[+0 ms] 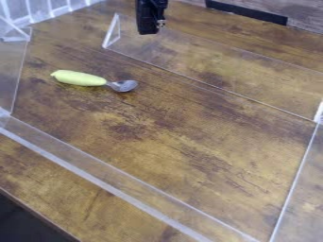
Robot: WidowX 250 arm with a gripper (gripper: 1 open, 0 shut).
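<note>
A spoon with a pale yellow-green handle (78,77) and a metal bowl end (123,85) lies on the wooden table at the left. My black gripper (150,26) shows at the top edge of the view, above and behind the spoon and apart from it. Most of it is cut off by the frame, and it is too small to make out whether it is open or shut.
Clear plastic panels (214,66) edge the work area at the back, front, left and right. The wooden surface (177,142) inside them is bare apart from the spoon.
</note>
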